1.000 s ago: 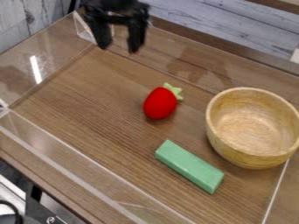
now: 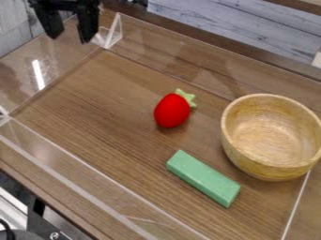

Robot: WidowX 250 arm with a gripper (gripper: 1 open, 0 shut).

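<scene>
My black gripper (image 2: 66, 28) is at the top left, above the tabletop's far corner and partly cut off by the frame edge; it appears open. A red strawberry-like object (image 2: 172, 111) with a green leaf lies near the middle. A pale wooden bowl (image 2: 268, 136) sits at the right. A green rectangular block (image 2: 204, 177) lies at the lower middle right.
The wooden tabletop (image 2: 100, 122) is clear on the left and in the upper middle. Clear plastic strips run along its left side. A pale plank wall stands behind the back edge.
Since one second ago my gripper has moved left from the upper middle to the top left corner. The objects on the table have not moved.
</scene>
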